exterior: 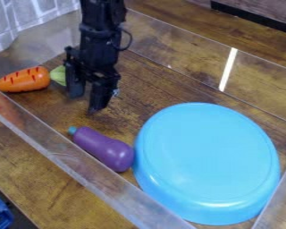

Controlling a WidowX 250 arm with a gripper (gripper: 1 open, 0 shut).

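The black robot gripper (88,88) hangs from the top of the view, low over the wooden tray floor at the upper left. The carrot toy's light green top sits just left of it, partly hidden. The orange carrot toy (22,80) lies to its left. A purple eggplant toy (103,150) lies in front, apart from the gripper. Whether the fingers are open or shut, or hold anything, I cannot tell.
A large light blue round object (206,163) fills the lower right. Clear plastic walls edge the area. The wooden floor (193,72) at upper right is bare.
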